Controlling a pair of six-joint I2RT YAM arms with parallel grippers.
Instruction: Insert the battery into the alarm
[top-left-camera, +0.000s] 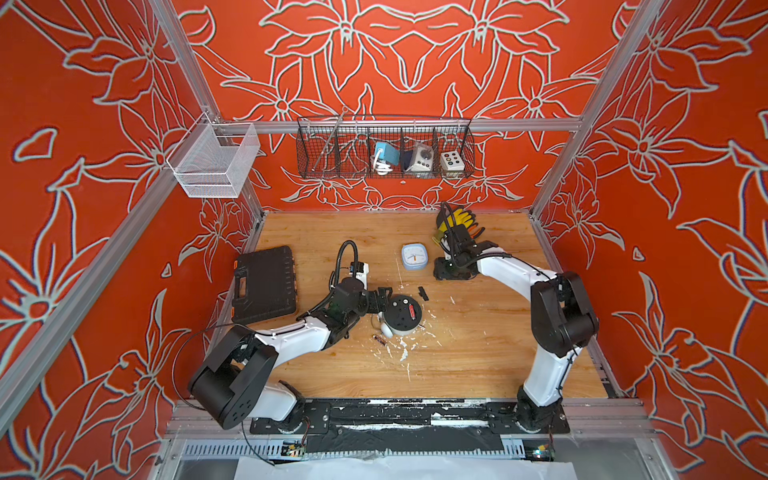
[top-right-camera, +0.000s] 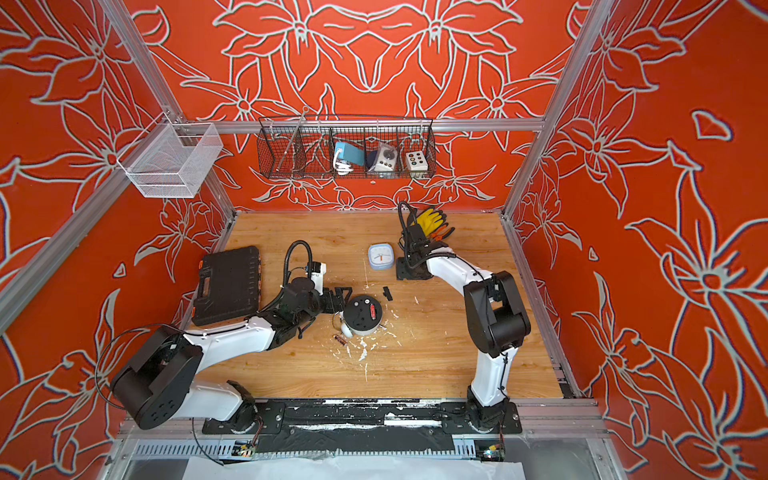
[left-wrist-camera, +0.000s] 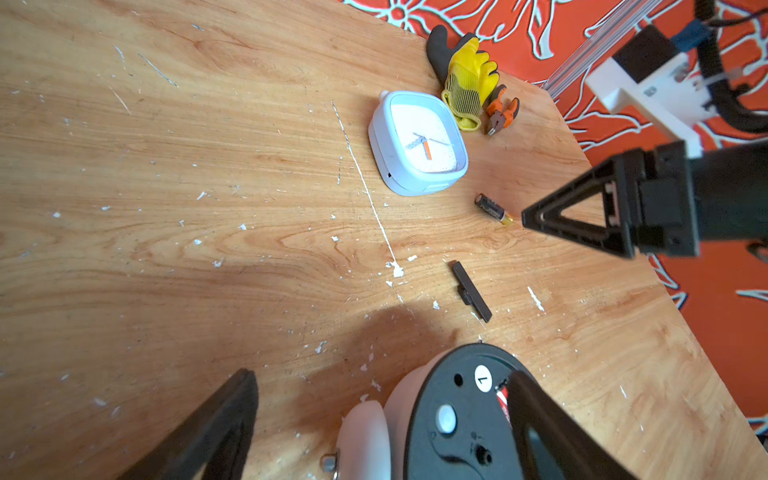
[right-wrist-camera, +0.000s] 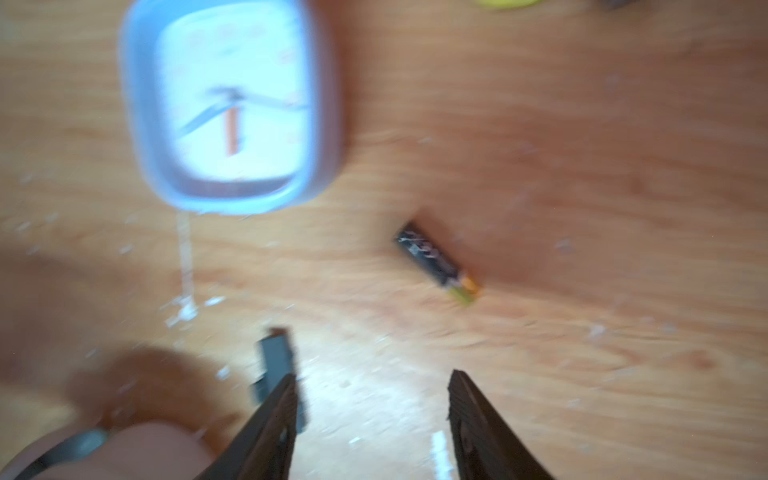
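Note:
A round alarm with a black face lies mid-table; my left gripper stands open at it, fingers blurred either side. In the blurred right wrist view a small dark battery with a coloured end lies on the wood, near a flat black piece, possibly a cover. My right gripper hangs open above the table, short of the battery in that view, nothing between its fingers. A second small cylinder, perhaps another battery, lies in front of the alarm.
A square clock stands behind. Gloves and orange pliers lie at the back right, a black case at the left. Wire baskets hang on the walls. The right front of the table is fairly clear.

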